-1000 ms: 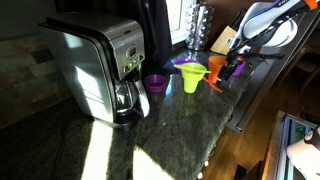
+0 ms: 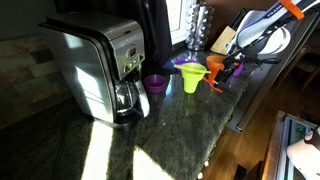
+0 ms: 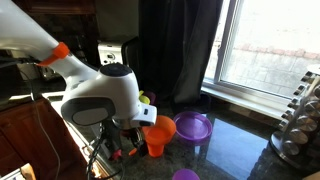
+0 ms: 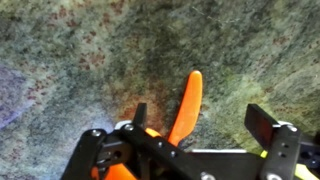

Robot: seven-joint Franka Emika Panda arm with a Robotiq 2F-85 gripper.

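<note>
In the wrist view, my gripper is open above the dark mottled counter (image 4: 230, 40). A slim orange handle (image 4: 190, 100) shows between its spread fingers, untouched by either as far as I can see. An orange cup (image 2: 215, 64) stands near my gripper at the right end of the counter in exterior view 1. To its left is a yellow-green cup (image 2: 192, 80), with an orange utensil (image 2: 212, 86) lying close by. In exterior view 2 the arm's white body hides much of the gripper, beside the orange cup (image 3: 160, 133).
A purple plate (image 3: 193, 126) and a purple cup (image 3: 186, 174) are near the orange cup. Further left stand another purple bowl (image 2: 156, 83) and the coffee maker (image 2: 110, 70). Bare counter (image 2: 165, 140) stretches across the front. A window rises behind.
Over the last second the arm has shifted slightly left and lower, bringing the gripper closer to the orange cup. The cups and coffee maker look unmoved.
</note>
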